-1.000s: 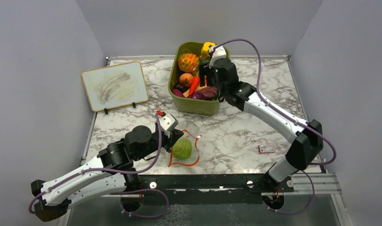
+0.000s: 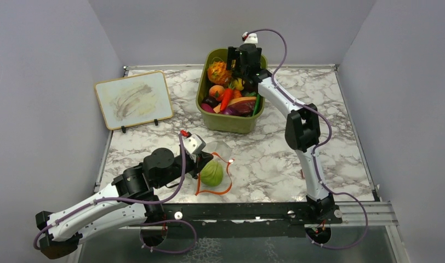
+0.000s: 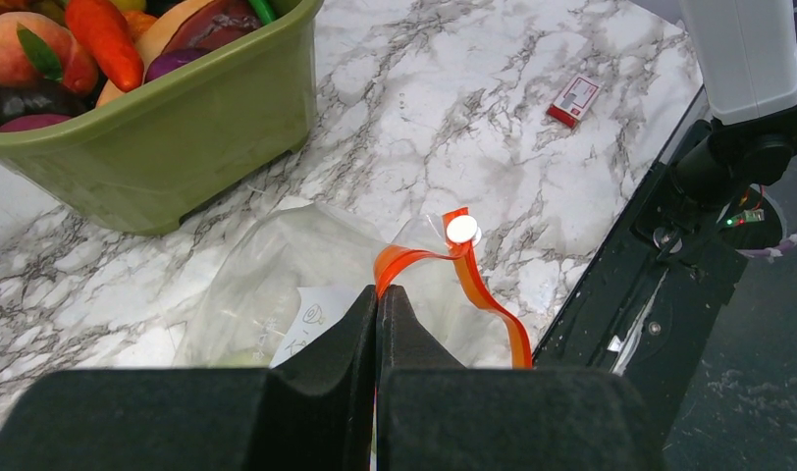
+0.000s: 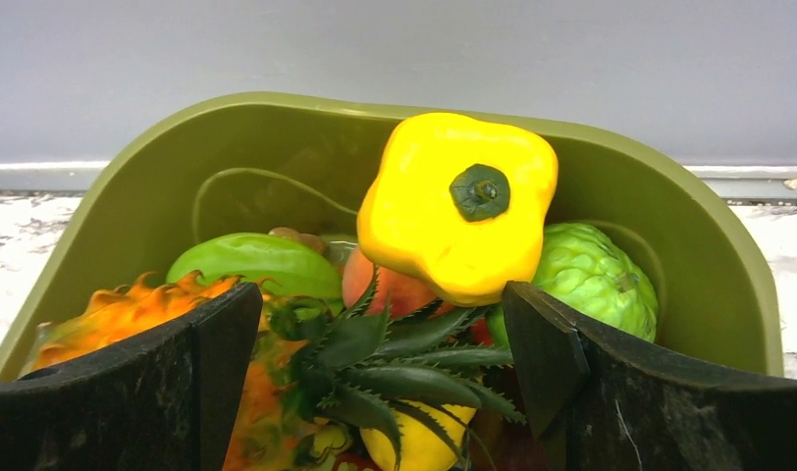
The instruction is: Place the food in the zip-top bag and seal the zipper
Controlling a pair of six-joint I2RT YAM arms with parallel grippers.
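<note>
The zip top bag [image 2: 220, 149] lies at the front centre with a green round food [image 2: 211, 173] in it and an orange zipper edge [image 3: 491, 298]. My left gripper is shut at that zipper edge, the orange strip at its tips. My right gripper stands open over the green bin [image 2: 231, 123], above spiky leaves, with a yellow pepper [image 4: 449, 226] just beyond its fingertips and an orange spiky fruit [image 4: 100, 334] at left.
A whiteboard [image 2: 133, 98] lies at the back left. A small red-and-white box [image 3: 574, 98] lies on the right of the table. The right-hand marble surface is otherwise largely clear.
My right arm has swung inward and toward the back, bringing its gripper over the far end of the bin. The left arm has barely moved.
</note>
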